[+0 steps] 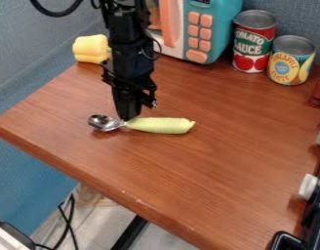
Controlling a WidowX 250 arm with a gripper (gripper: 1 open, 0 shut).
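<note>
My black gripper [130,105] points down over the wooden table [215,186], just above and behind a metal spoon [101,122] with a thick pale yellow-green handle. Whether its fingers are open or shut, and whether they touch the spoon, I cannot tell.
At the back stand a teal toy microwave [199,29], a tomato sauce can [253,44], a yellow-labelled can [292,61] and a small red bottle [319,94]. A yellow object [90,48] is at back left; black equipment [314,210] lines the right edge. The front table is clear.
</note>
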